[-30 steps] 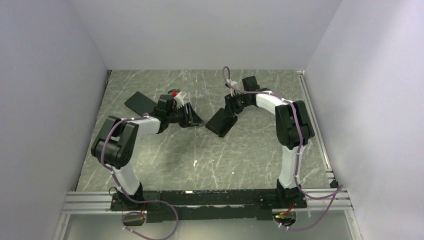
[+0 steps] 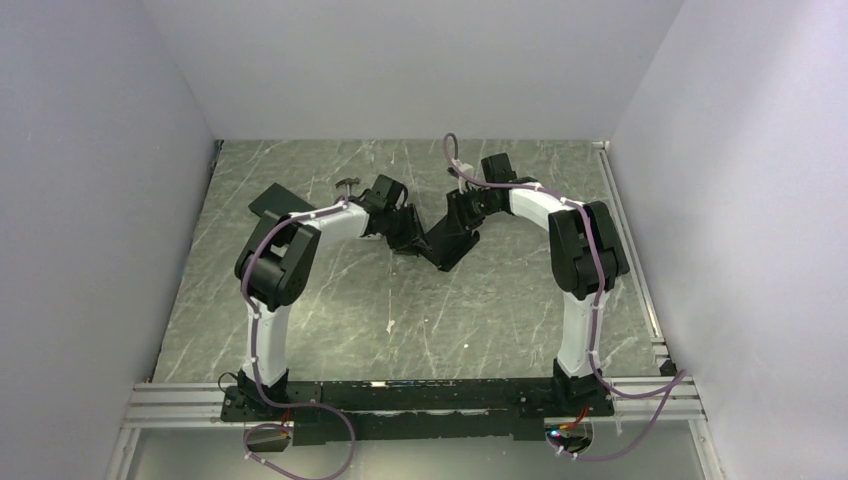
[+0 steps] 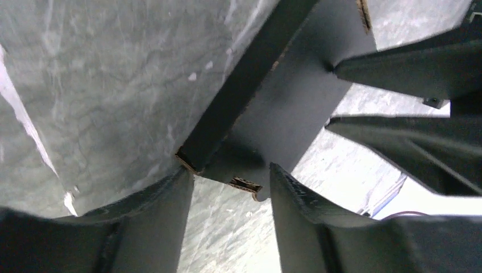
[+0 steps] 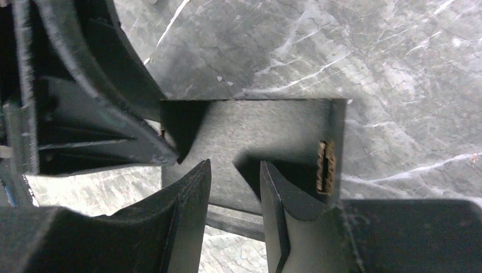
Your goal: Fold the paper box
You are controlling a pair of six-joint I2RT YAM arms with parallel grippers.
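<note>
The black paper box (image 2: pixel 452 254) lies tilted on the table between both arms, its side walls standing up along the edges in the left wrist view. My left gripper is part open at the box's near end, with that end's edge between and just beyond the fingertips; contact is hard to tell. In the right wrist view, a left-arm finger (image 4: pixel 162 151) reaches over the box's left edge. My right gripper stands open over the box's flat panel, its shadow falling there, nothing between its fingers. A slot (image 4: pixel 325 168) shows in the box's right wall.
A black flat piece (image 2: pixel 281 200) lies at the back left, partly behind the left arm. A small hammer-like tool (image 2: pixel 347 184) rests at the back. The front of the marble table (image 2: pixel 450 340) is clear apart from small white specks.
My left gripper has moved right, from clear of the box to its left end, its fingers narrowing. The right arm has shifted only slightly. The box has moved little.
</note>
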